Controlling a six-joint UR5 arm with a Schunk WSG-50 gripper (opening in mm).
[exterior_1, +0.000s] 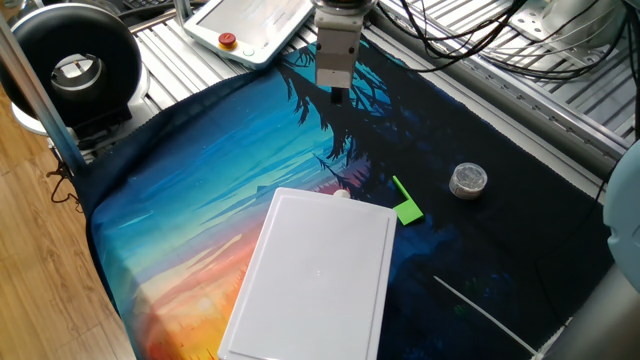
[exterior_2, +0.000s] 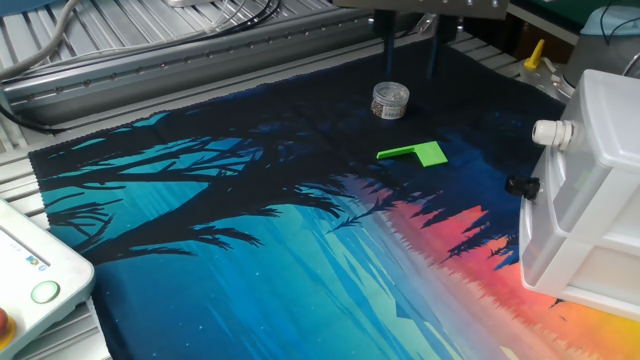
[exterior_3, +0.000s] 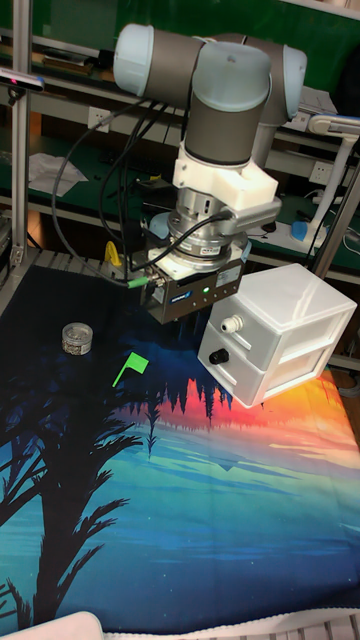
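In exterior view 2 my gripper (exterior_2: 411, 74) hangs at the top edge, its two dark fingers (exterior_2: 388, 45) spread apart with nothing between them. Exterior view 1 shows the gripper (exterior_1: 337, 97) from the side, above the cloth and well clear of the objects. A bright green flag-shaped piece (exterior_2: 430, 153) lies flat on the dark part of the cloth. Near it stands a small round clear jar (exterior_1: 468, 182) with a label round its side. The white two-drawer box (exterior_3: 279, 331) has one white knob (exterior_3: 231, 324) and one black knob (exterior_3: 219, 357); both drawers look shut.
A printed cloth (exterior_2: 270, 290) covers the table, with wide bare areas on its blue side. The teach pendant with its red button (exterior_1: 228, 41) rests on the slatted metal beyond the cloth. Black cables (exterior_1: 470, 55) run along the rail, and a thin white strip sticks out above the cloth.
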